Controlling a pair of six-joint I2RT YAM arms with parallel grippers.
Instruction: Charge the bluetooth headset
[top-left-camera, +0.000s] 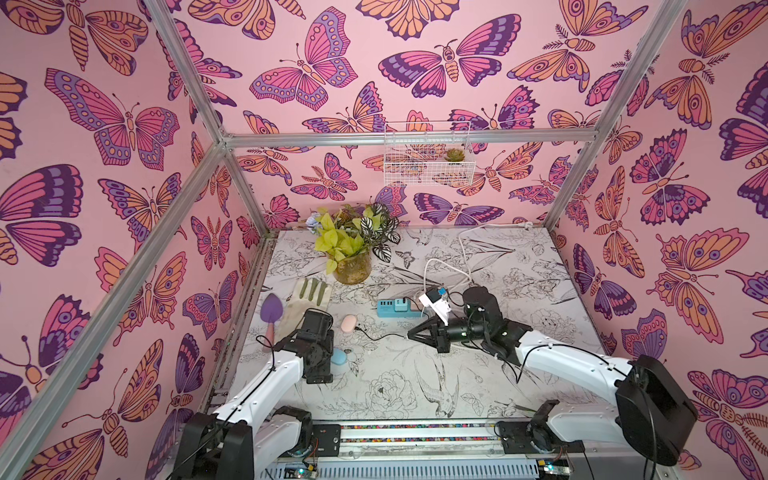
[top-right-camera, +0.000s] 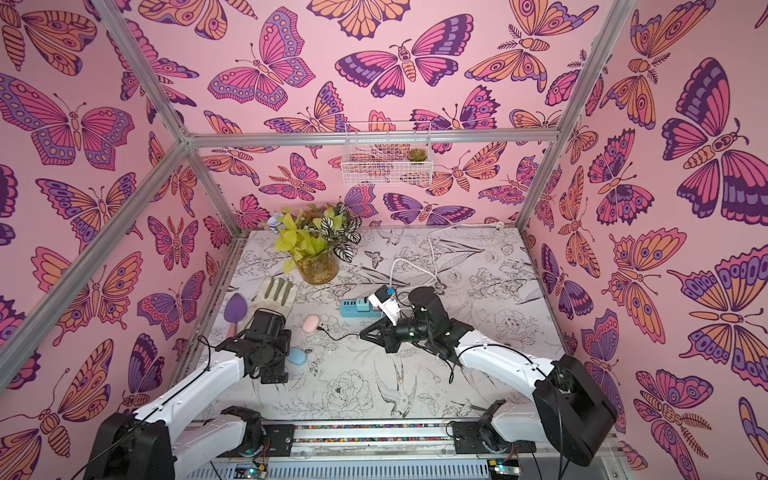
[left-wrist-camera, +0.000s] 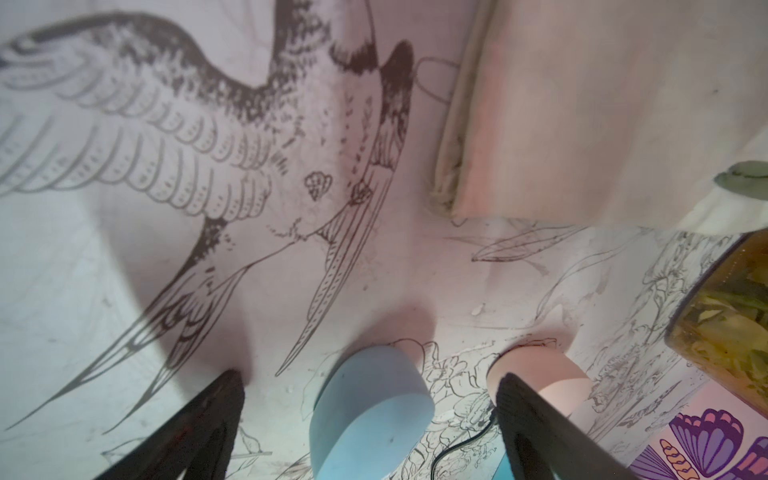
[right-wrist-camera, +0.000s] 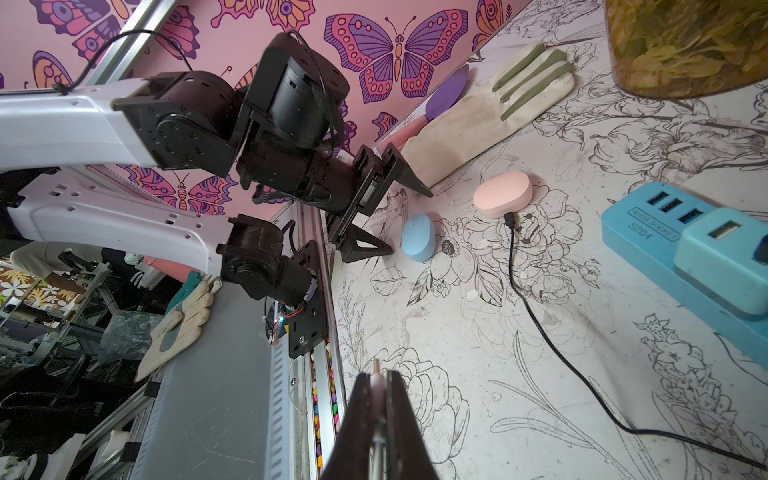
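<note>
A pink oval headset case (top-left-camera: 349, 323) lies on the table with the black cable's plug (right-wrist-camera: 509, 221) at its side; the cable runs toward a teal power strip (top-right-camera: 354, 308). A light blue case (left-wrist-camera: 369, 412) lies nearer the front, just beyond the fingers of my left gripper, which stands open with nothing held, above the table. My right gripper is shut with a thin pink and whitish stick between its fingers, right of the pink case, near the power strip.
A potted plant (top-left-camera: 352, 268) stands at the back. A striped glove (right-wrist-camera: 472, 137) and purple trowel (top-left-camera: 270, 308) lie at the left. White cords cross the back right. The front middle is clear.
</note>
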